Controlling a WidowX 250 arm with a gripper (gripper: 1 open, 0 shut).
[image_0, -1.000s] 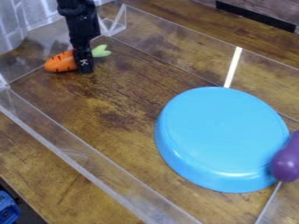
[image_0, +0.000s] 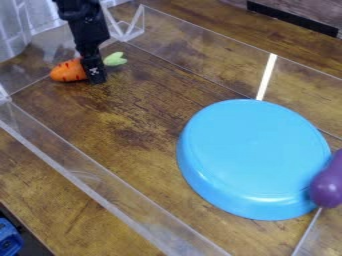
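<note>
A toy carrot (image_0: 68, 71) with a pale green top (image_0: 115, 59) lies on the wooden floor at the upper left, inside clear walls. My black gripper (image_0: 90, 70) reaches down from the top over the carrot's middle, its fingers at the carrot. Whether they are shut on it I cannot tell.
A large blue disc (image_0: 249, 150) fills the right middle, with a purple object (image_0: 325, 183) at its right edge. A blue item (image_0: 8, 240) sits at the lower left beyond the clear wall. The wooden floor (image_0: 134, 130) between carrot and disc is clear.
Over the last second my gripper's upper part has shifted slightly to the left, its fingertips staying at the carrot; the blue disc and the purple object look the same.
</note>
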